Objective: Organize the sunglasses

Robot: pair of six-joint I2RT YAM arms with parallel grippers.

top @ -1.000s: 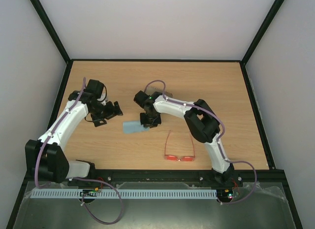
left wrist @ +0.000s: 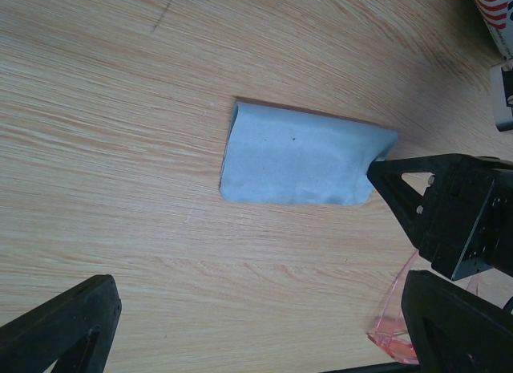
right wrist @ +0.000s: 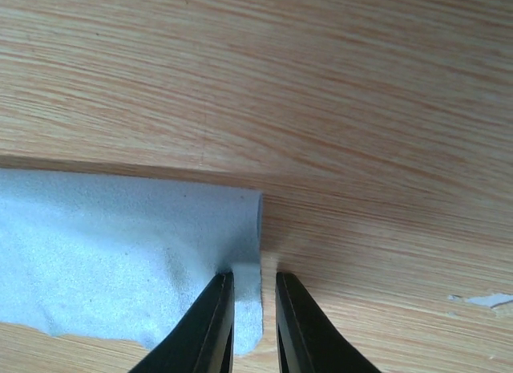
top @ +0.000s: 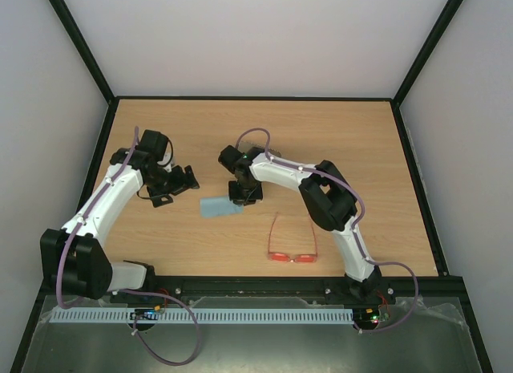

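Note:
A blue cloth pouch [top: 219, 206] lies flat on the table near the middle. Red-framed sunglasses [top: 292, 257] rest unfolded toward the front edge, lenses to the front. My right gripper is part open at the pouch's right end; one of its fingers is over the blue cloth [right wrist: 136, 253] and the other over bare wood just past its edge. Whether the fingers touch the cloth cannot be told. To the left of the pouch, my left gripper [top: 193, 177] stands open with nothing between its fingers. The sunglasses [left wrist: 393, 337] are partly hidden behind a finger in the left wrist view.
A box with red stripes [left wrist: 495, 10] shows at the corner of the left wrist view, largely hidden behind the right arm from above. The table [top: 353, 140] is clear at the back and right. A white chip mark [right wrist: 489, 300] is on the wood.
My right gripper has shifted very slightly around the pouch's right end. The left arm, pouch and sunglasses have stayed in place.

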